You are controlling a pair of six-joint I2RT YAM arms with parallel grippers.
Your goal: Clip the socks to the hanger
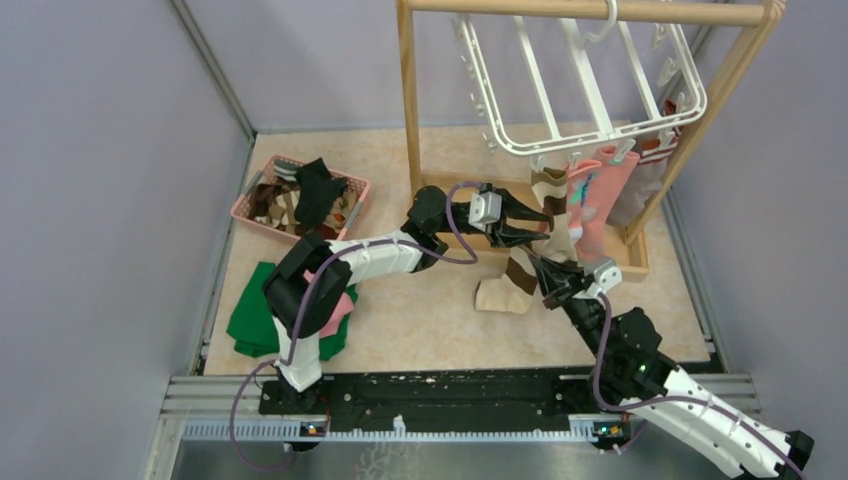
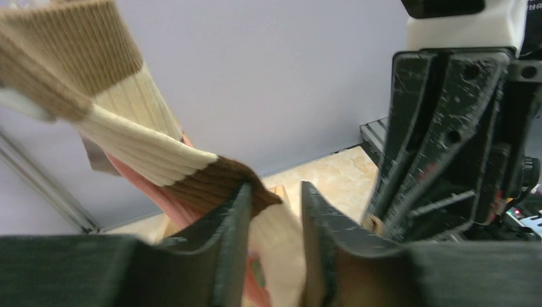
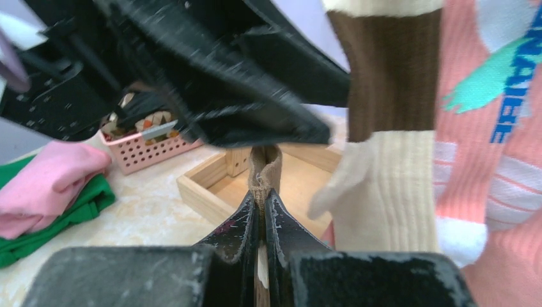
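A brown and cream sock (image 1: 520,275) dangles from my right gripper (image 1: 536,262), whose fingers are shut on its upper edge, as the right wrist view (image 3: 263,204) shows. My left gripper (image 1: 530,225) is just above, fingers parted, beside that sock's top; I see nothing clearly held in it. A second brown and cream sock (image 1: 554,200) hangs from the white hanger (image 1: 590,85), close by the left gripper's tips, with pink socks (image 1: 608,200) and a grey striped one (image 1: 650,185) to its right. The left wrist view is partly blurred.
A pink basket of socks (image 1: 240,208) sits at left, with green cloth (image 1: 248,310) and pink cloth below it. A wooden frame (image 1: 410,100) carries the hanger over a wooden tray (image 1: 630,265). The front middle table (image 1: 420,330) is clear.
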